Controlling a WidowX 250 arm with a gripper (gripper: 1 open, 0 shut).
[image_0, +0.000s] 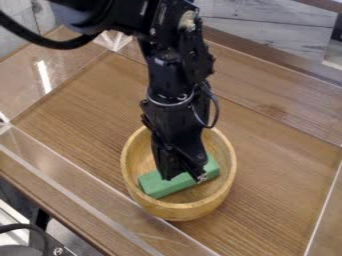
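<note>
A green block (166, 184) lies inside a round light-wooden bowl (186, 210) in the lower middle of the camera view. My black gripper (182, 168) hangs over the bowl, its fingertips just at the block and hiding part of it. The gripper looks shut; whether anything is between the fingers cannot be seen clearly.
The wooden tabletop (274, 180) is clear around the bowl. A pale wall runs along the back, and a black cable (27, 228) shows at the lower left beside the table's edge.
</note>
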